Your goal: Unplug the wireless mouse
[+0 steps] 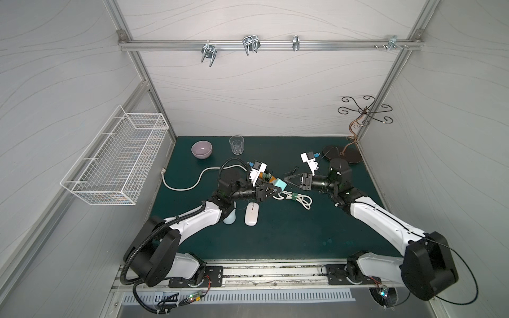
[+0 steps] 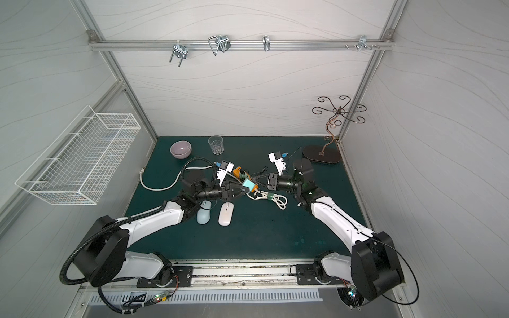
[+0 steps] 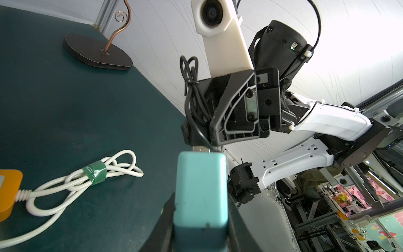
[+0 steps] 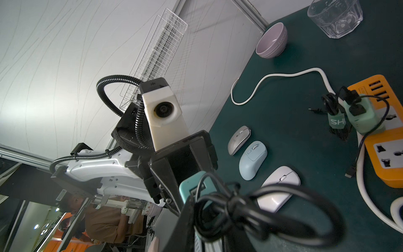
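A mint box-shaped adapter [image 1: 280, 184] is raised over the table; my left gripper [image 1: 273, 188] is shut on it, seen at the bottom of the left wrist view [image 3: 200, 189]. My right gripper [image 1: 287, 179] faces it closely, with a coiled black cable [image 4: 268, 201] at its fingers; whether its fingers are open cannot be told. A white mouse [image 4: 279, 189], a pale blue mouse [image 4: 253, 159] and a grey mouse [image 4: 239, 139] lie on the table.
An orange power strip [image 4: 382, 157] with plugs and white cord lies mid-table. A pink bowl [image 1: 201, 149] and glass [image 1: 236, 144] stand at the back left, a metal stand [image 1: 352, 153] back right. A wire basket [image 1: 116, 159] hangs left. The front right table is clear.
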